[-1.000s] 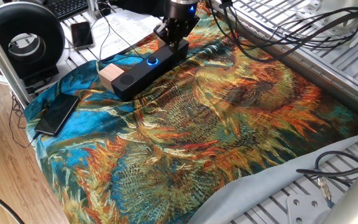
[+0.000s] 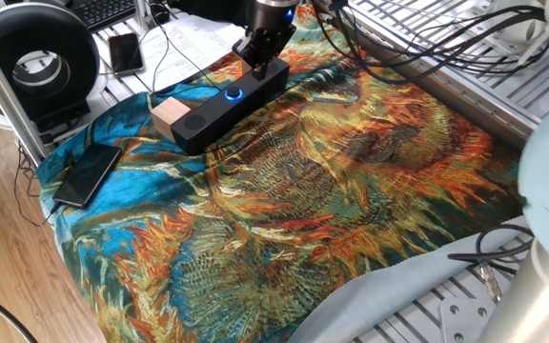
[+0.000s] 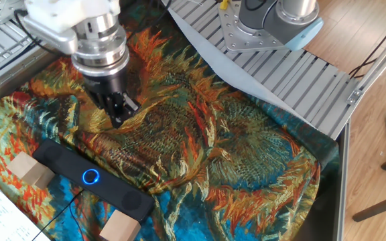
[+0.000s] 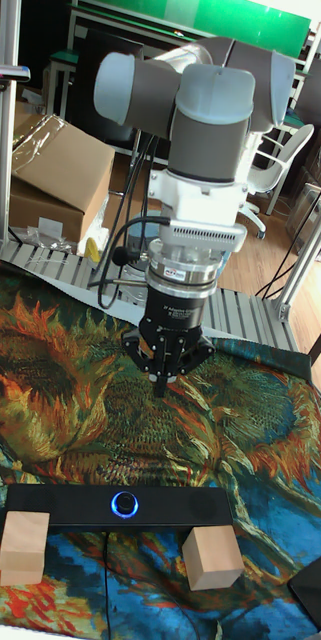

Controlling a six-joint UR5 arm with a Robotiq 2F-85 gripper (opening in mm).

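My gripper (image 4: 161,390) points down above the patterned cloth (image 3: 240,144), its dark fingers close together and nothing visible between them. It hangs apart from the long black speaker bar (image 4: 60,503), on the robot's side of it. In the second exterior view the gripper (image 3: 118,122) is above and to the right of the speaker's far end. The bar has a glowing blue ring around its knob (image 3: 90,177). Two wooden blocks stand along its other side: one block (image 4: 25,546) near one end, another block (image 4: 211,555) near the other. In the first exterior view the gripper (image 2: 259,72) overlaps the bar's far end.
A dark phone (image 2: 89,174) lies on the cloth, and a second phone (image 2: 125,54) rests by some papers (image 2: 184,48). A thin cable runs from the speaker. Black cables (image 2: 446,67) loop over the slatted table. Much of the cloth is bare.
In the first exterior view my gripper has shifted slightly left. The pale arm part at the right edge has come further into view. The speaker and visible block have stayed put.
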